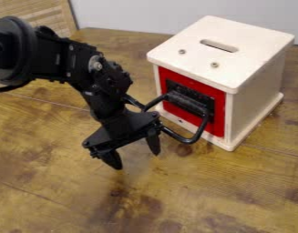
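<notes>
The black robot arm reaches down from the upper left, its gripper point(134, 151) open low over the wooden table, fingers apart with nothing between them. To its right stands a white wooden box point(253, 100) with a red front panel point(174, 78), a slot on top and two small knobs. A black component with a bent handle point(188, 101) sits on the red panel; the handle reaches out toward the arm, partly hidden behind it.
The table point(138, 205) is bare in front of the gripper and box. A lighter wooden board point(47, 91) lies at the back left, behind the arm.
</notes>
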